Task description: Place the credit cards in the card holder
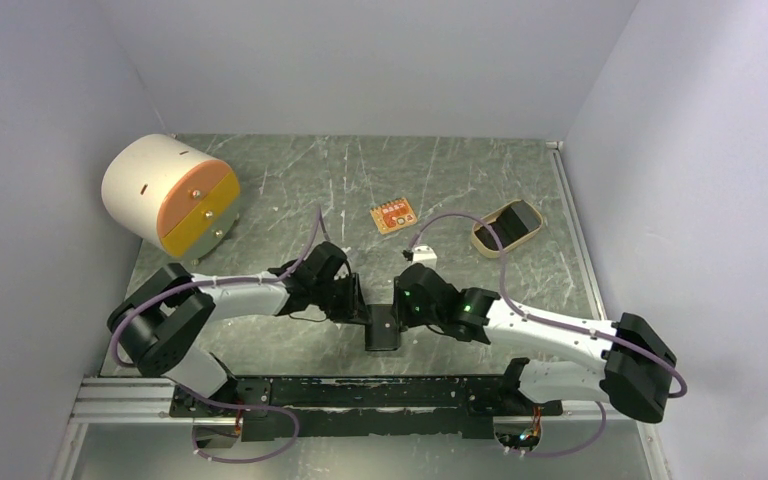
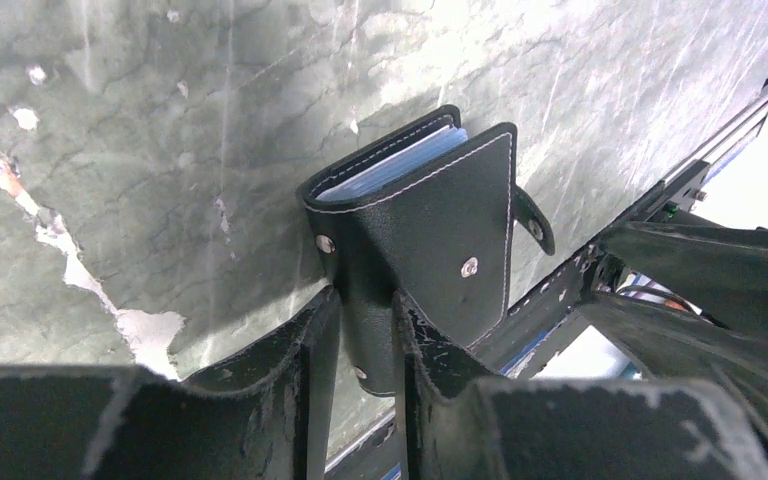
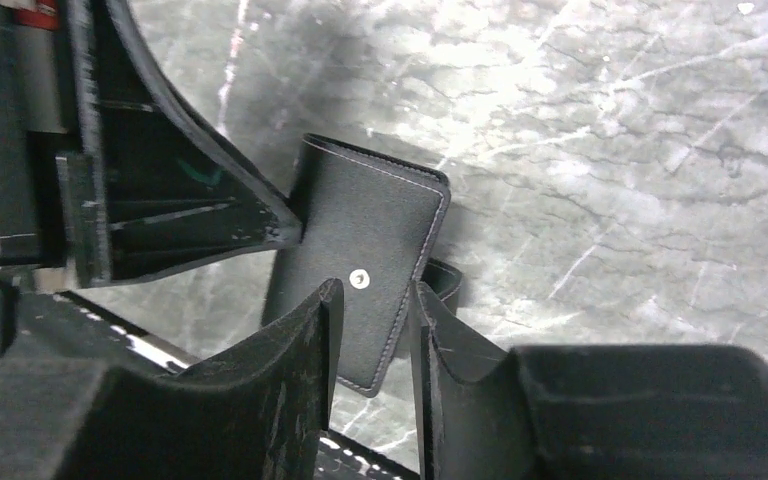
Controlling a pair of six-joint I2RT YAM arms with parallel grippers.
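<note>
The black card holder (image 1: 382,337) rests on the table between my two arms. In the left wrist view the holder (image 2: 430,230) is folded shut, with pale bluish layers (image 2: 395,165) at its top opening; I cannot tell whether they are cards or clear sleeves. My left gripper is at the holder's spine edge, its fingertips slightly apart. From the other side, my right gripper stands partly open over the flap-side edge, near the strap (image 3: 442,283). No loose card shows in either gripper.
An oval box (image 1: 516,243) with dark contents lies at the back right. An orange notebook (image 1: 393,215) is near the middle, and a cylindrical drawer chest (image 1: 165,190) stands at the far left. Free table surface surrounds them.
</note>
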